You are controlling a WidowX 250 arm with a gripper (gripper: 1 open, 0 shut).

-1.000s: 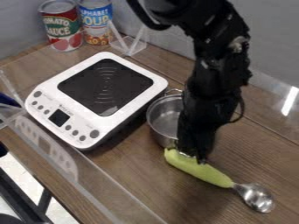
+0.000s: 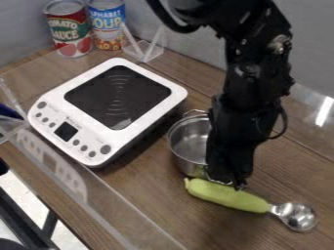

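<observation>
The black gripper [image 2: 229, 176] hangs low over the steel pot [image 2: 186, 146] at its front right side; its fingertips are dark and partly hidden, with nothing clearly visible between them. Just below lies a pale green spoon handle [image 2: 229, 195] with a steel scoop end [image 2: 295, 216], resting on the wooden counter beside the pot. The gripper looks shut.
A white induction cooker [image 2: 64, 107] stands left of the pot. Tomato sauce [image 2: 69, 29] and alphabet soup [image 2: 105, 26] cans sit at the back left. A clear rail runs along the front left. Bare counter [image 2: 303, 166] lies to the right.
The gripper has moved slightly right and toward the front from where it was over the handle's left end. The spoon has shifted a little to the right.
</observation>
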